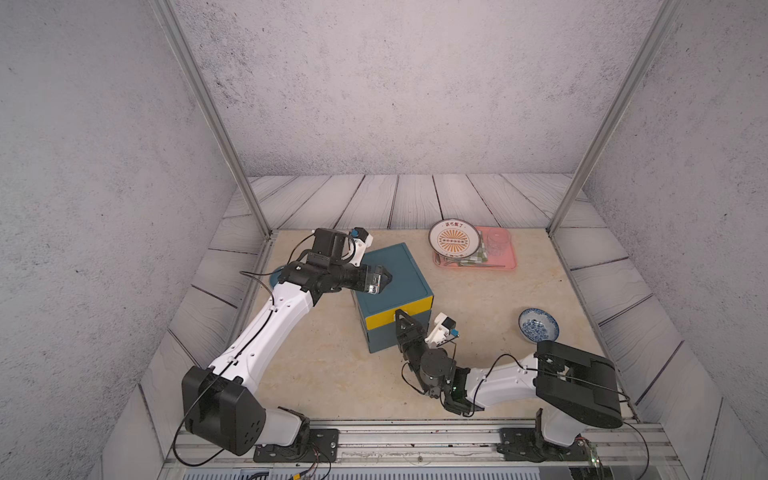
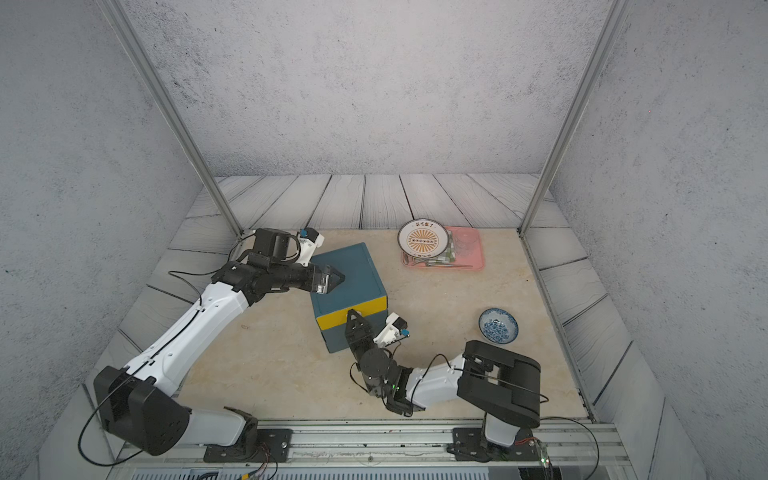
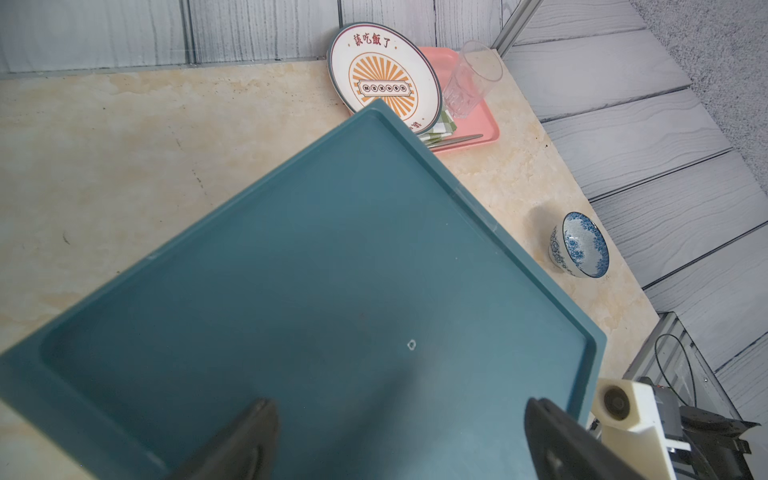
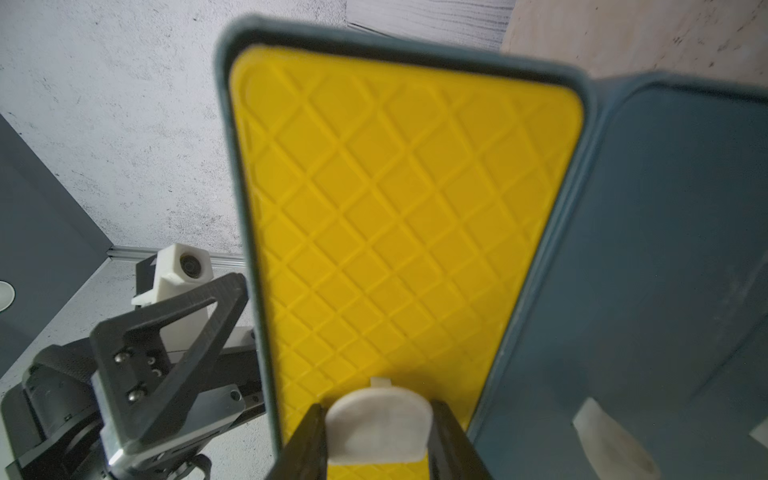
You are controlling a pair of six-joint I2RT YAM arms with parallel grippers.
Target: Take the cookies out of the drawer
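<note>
A teal drawer box (image 1: pixel 393 276) with a yellow drawer front (image 4: pixel 400 208) stands left of the table's middle. In the right wrist view the drawer's white handle (image 4: pixel 378 428) sits between the fingers of my right gripper, which is shut on it. The yellow front lies within its teal frame, so the drawer looks closed. My left gripper is open above the box's top (image 3: pixel 320 256), with nothing between its fingers. No cookies show in any view; the drawer's inside is hidden.
Back right, a pink tray (image 1: pixel 505 254) holds a glass, with a round plate (image 1: pixel 454 238) at its left end. A blue-patterned bowl (image 1: pixel 538 325) sits near the right edge. Open table lies between the box and the bowl.
</note>
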